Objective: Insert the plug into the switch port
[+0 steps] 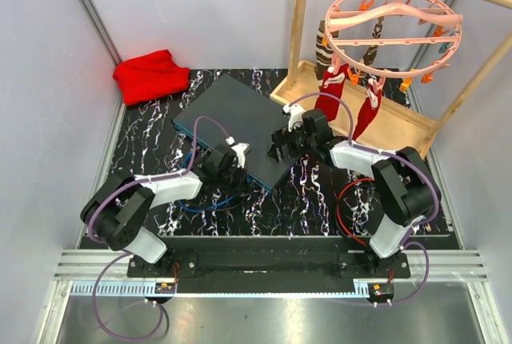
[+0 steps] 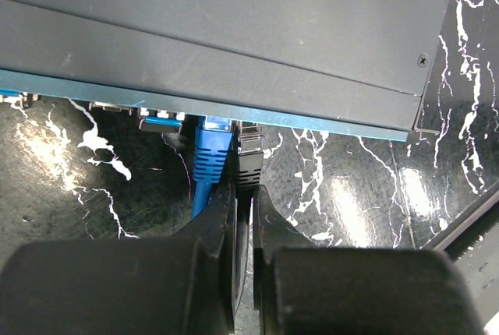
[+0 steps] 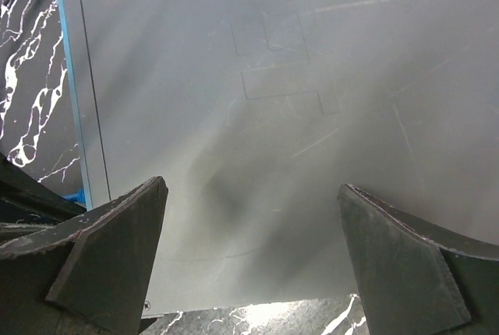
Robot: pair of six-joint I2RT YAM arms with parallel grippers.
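Observation:
The dark grey switch lies flat on the marble-patterned surface. In the left wrist view, a grey plug sits at the port row under the switch's front edge, beside a blue plug; whether it is fully seated cannot be told. My left gripper is shut on the grey plug's cable end. My right gripper stands open over the switch top, nothing between its fingers.
A red cloth lies at the back left. A wooden rack with a pink hanger and hanging socks stands at the back right. A red cable lies front right.

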